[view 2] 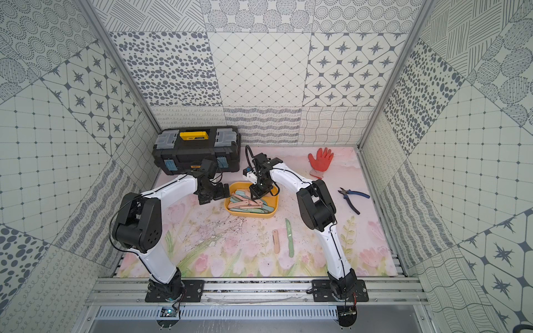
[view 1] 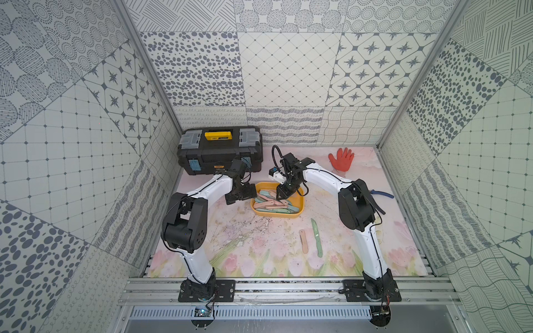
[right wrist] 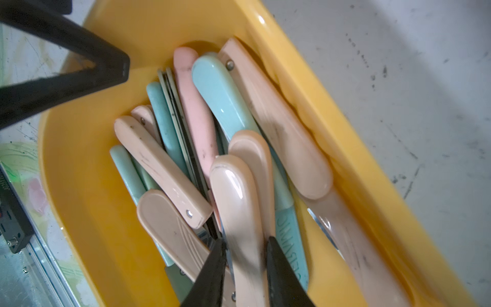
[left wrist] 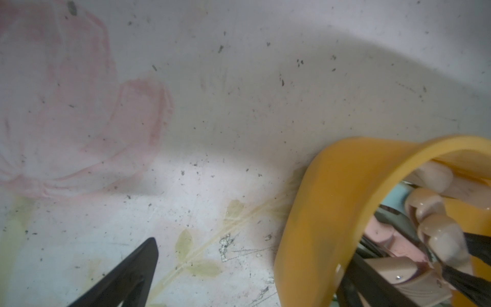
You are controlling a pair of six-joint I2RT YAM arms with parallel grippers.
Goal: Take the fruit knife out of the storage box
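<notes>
The yellow storage box (view 1: pixel 277 214) in the middle is full of pink, beige, teal and green knife handles. My right gripper is inside it, fingers part open either side of an upright-facing beige knife handle (right wrist: pixel 237 197); whether they grip it is unclear. A second beige handle lies alongside. My left gripper stands open at the box's left end, one fingertip close by the yellow wall (left wrist: pixel 312 220), nothing held.
A black toolbox (view 1: pixel 219 149) stands at the back left. A red glove (view 1: pixel 341 159) and pliers (view 2: pixel 352 194) lie on the right. Two loose knives, beige (view 2: pixel 276 241) and green (view 2: pixel 289 238), lie in front of the box.
</notes>
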